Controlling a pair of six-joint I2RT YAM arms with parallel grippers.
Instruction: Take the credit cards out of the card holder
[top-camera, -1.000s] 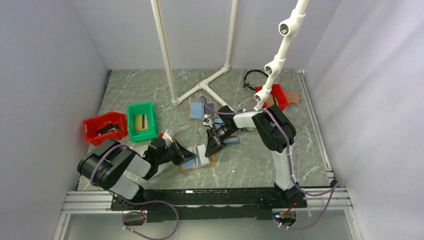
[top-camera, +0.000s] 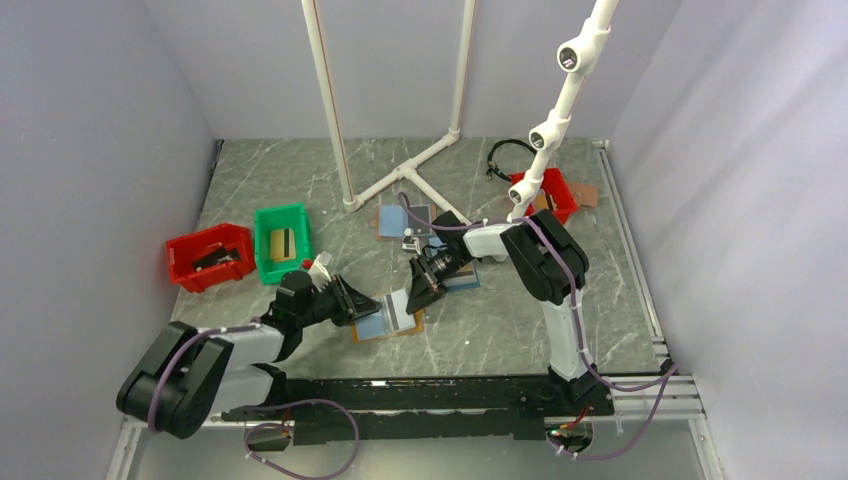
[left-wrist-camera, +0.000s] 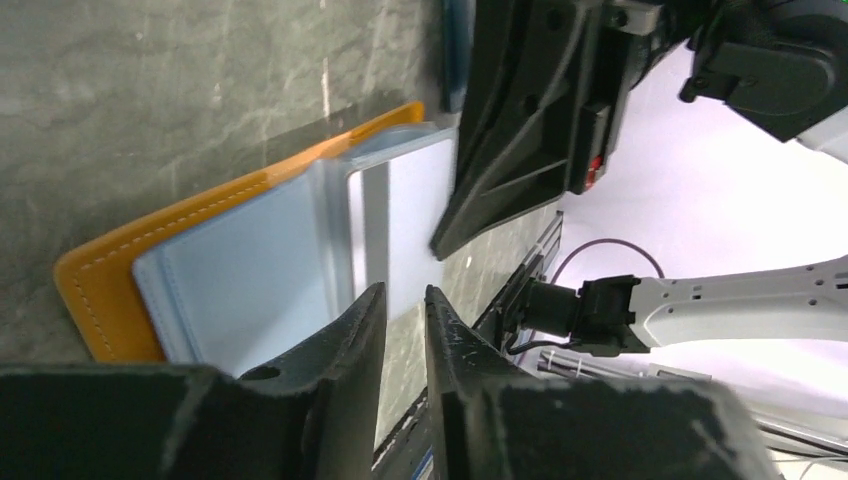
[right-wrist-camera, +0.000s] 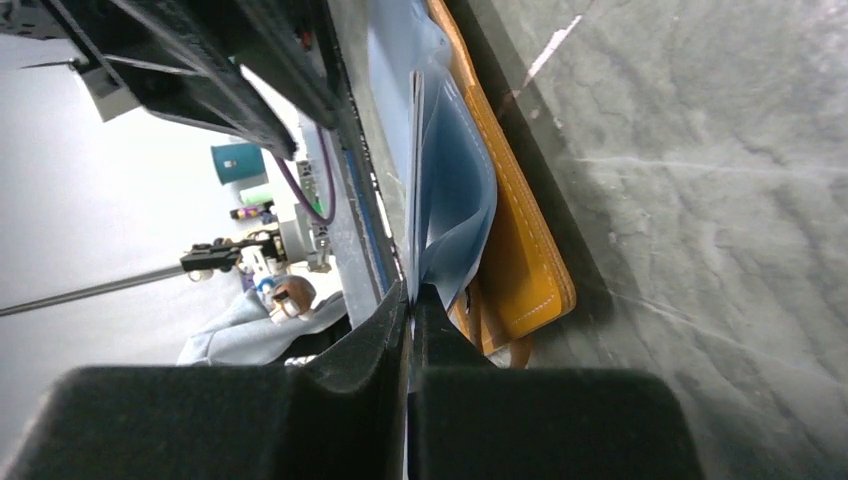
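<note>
An open tan card holder (top-camera: 360, 336) with pale blue sleeves (left-wrist-camera: 245, 270) lies on the marble table, a white card with a grey stripe (left-wrist-camera: 410, 215) on it. My left gripper is just left of the card, its fingertips slightly apart with no card visibly held. My right gripper is shut at the holder's right end, on the thin edge of the pale sleeve or card stack; which of these it holds is hard to tell.
A red bin (top-camera: 178, 258) and a green bin (top-camera: 265, 220) stand at left, another red bin (top-camera: 561, 195) at back right. More card holders (top-camera: 392, 218) lie behind the right gripper. White pipes stand at the back.
Over the last second my left arm has moved back toward the left and slightly up in the top view. My right gripper has stayed nearly still.
</note>
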